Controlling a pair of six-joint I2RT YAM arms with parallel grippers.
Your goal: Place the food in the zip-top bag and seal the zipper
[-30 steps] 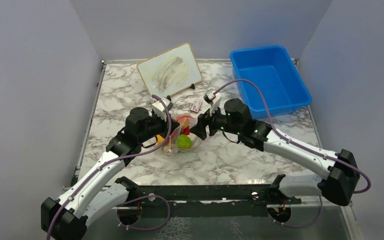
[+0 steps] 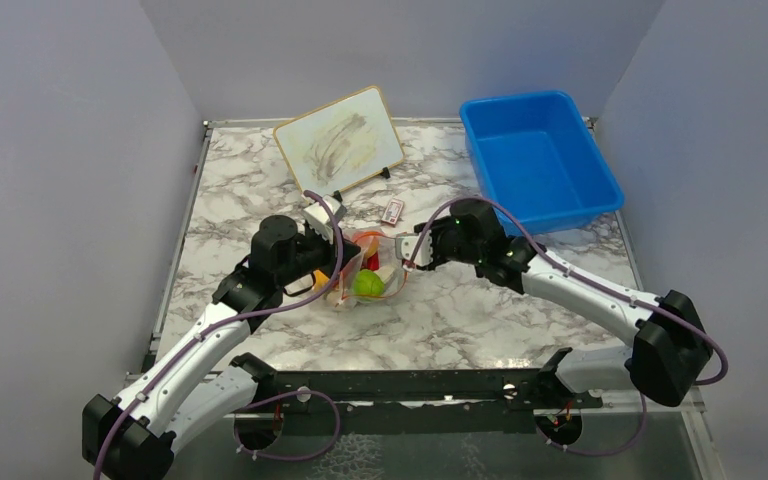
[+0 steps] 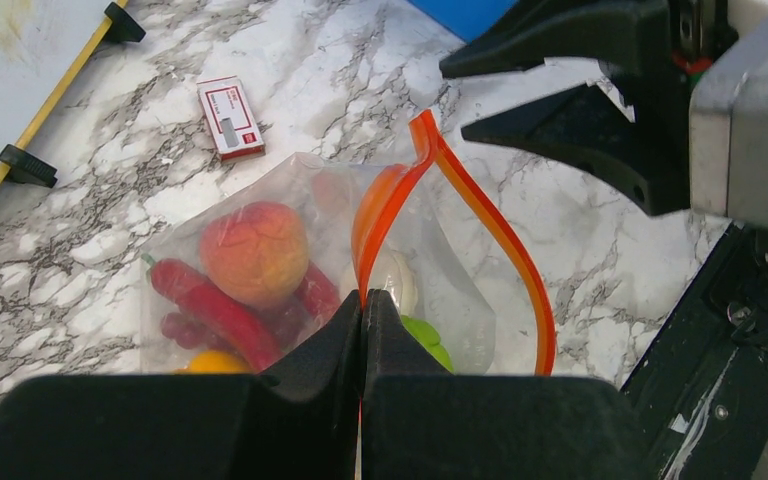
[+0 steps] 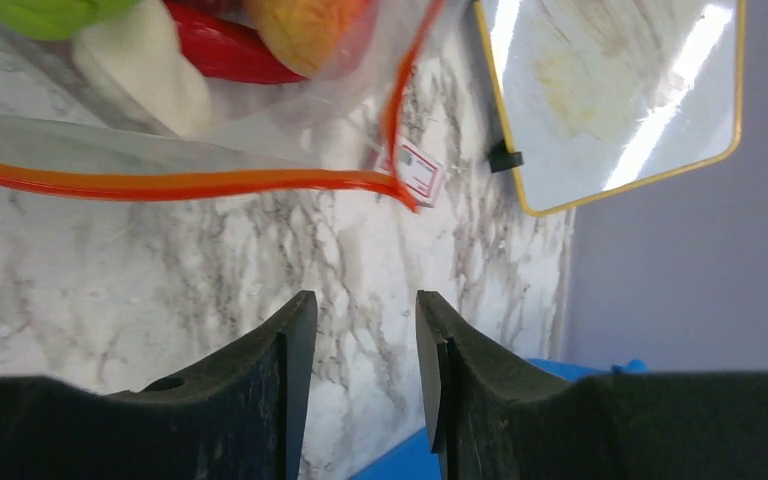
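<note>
The clear zip top bag (image 3: 325, 185) with an orange zipper rim lies mid-table, its mouth gaping toward the right. Inside it show a peach (image 3: 252, 252), a red chili (image 3: 215, 310), a white food piece (image 4: 145, 75) and a green food piece (image 2: 368, 284). At the left wrist, my left gripper is shut on the orange rim, pinching it between its fingertips. Right of the bag's mouth, my right gripper has its fingers parted with nothing between them. A gap separates it from the rim's corner.
Behind the bag lies a small red and white box (image 3: 230, 117). A whiteboard (image 2: 340, 140) leans at the back, and a blue bin (image 2: 495, 165) stands at the back right. Bare marble lies in front of the bag.
My right gripper has swung and turned, drawing back a little from over the bag's right side. The left arm and the food have stayed in place.
</note>
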